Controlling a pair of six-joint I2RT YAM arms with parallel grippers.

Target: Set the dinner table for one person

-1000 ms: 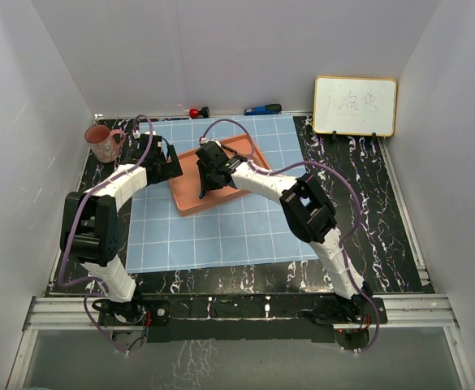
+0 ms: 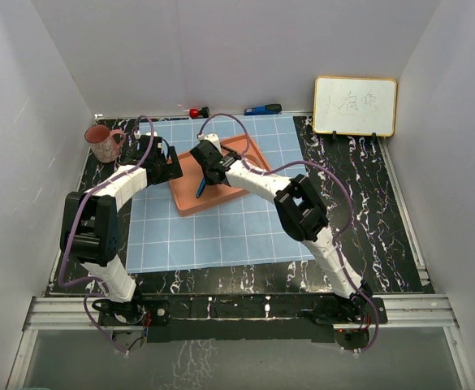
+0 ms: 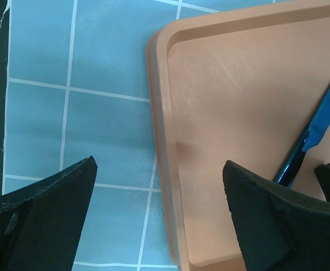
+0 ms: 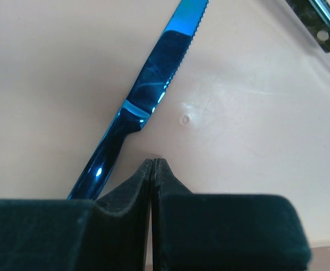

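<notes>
A blue table knife with a serrated edge lies in the peach-coloured tray. My right gripper is low over the tray floor, its tips pressed together with no object between them. The knife lies just to the left of those tips in the right wrist view, its handle end hidden by the fingers. My left gripper stands open and empty, with the tray's left wall between its fingers in view. From above, the knife shows beside the right gripper.
A dark metal handle end with a hole appears at the upper right. Beneath the tray is a blue gridded mat, bare along its front. A pink mug stands at the back left, and a whiteboard at the back right.
My right gripper has shifted slightly back, uncovering more of the blue knife. Its fingers closed without catching the knife, which still lies in the tray. The left arm and the tray look unmoved.
</notes>
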